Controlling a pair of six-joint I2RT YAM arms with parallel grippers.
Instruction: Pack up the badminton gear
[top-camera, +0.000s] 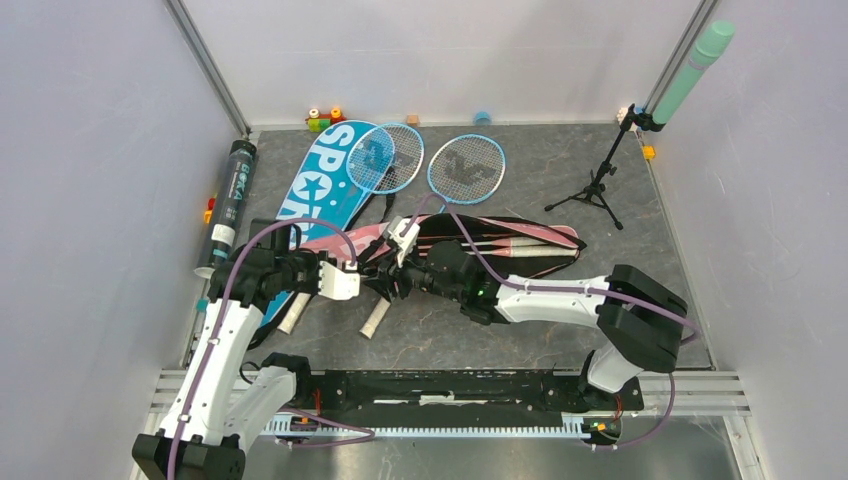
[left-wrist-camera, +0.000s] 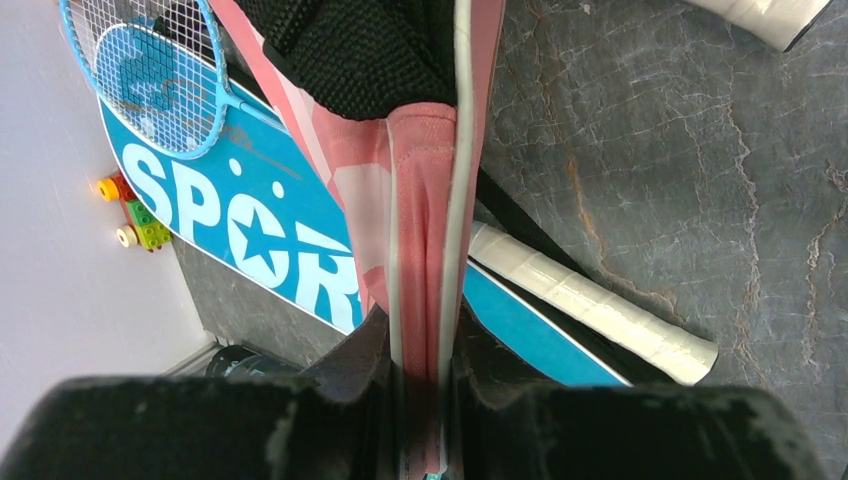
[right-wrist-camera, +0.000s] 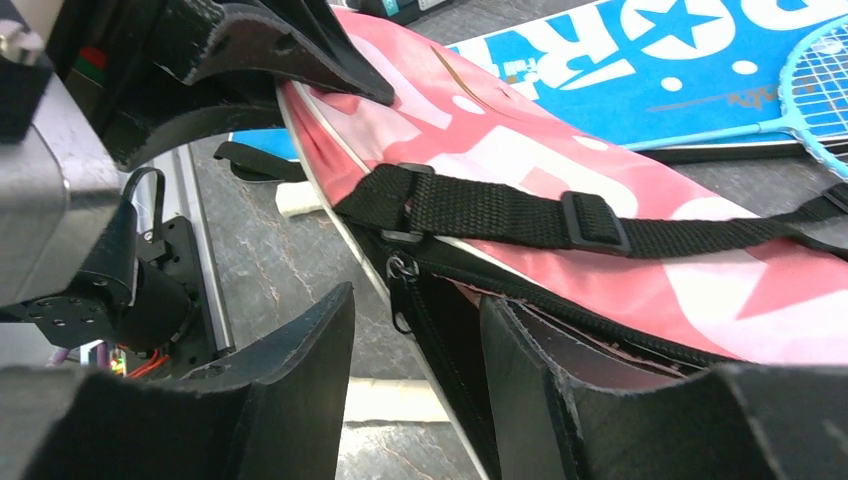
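Observation:
A pink bag (top-camera: 545, 232) with a black zip lies across the middle of the floor, its mouth parted. My left gripper is shut on the bag's narrow pink end (left-wrist-camera: 420, 180). In the right wrist view, my right gripper stands open around the zip's metal puller (right-wrist-camera: 402, 275), just below a black strap (right-wrist-camera: 490, 210); whether the fingers touch it I cannot tell. One blue racket (top-camera: 386, 158) lies over a blue SPORT bag (top-camera: 318, 185); a second racket (top-camera: 466, 168) is to its right, its shaft hidden by the pink bag.
A dark shuttlecock tube (top-camera: 231, 200) lies along the left wall. At the back right a small black tripod (top-camera: 597, 185) stands by a mint tube (top-camera: 692, 70). Toy blocks (top-camera: 325, 119) sit at the back edge. Bare floor (top-camera: 640, 240) is free at the right.

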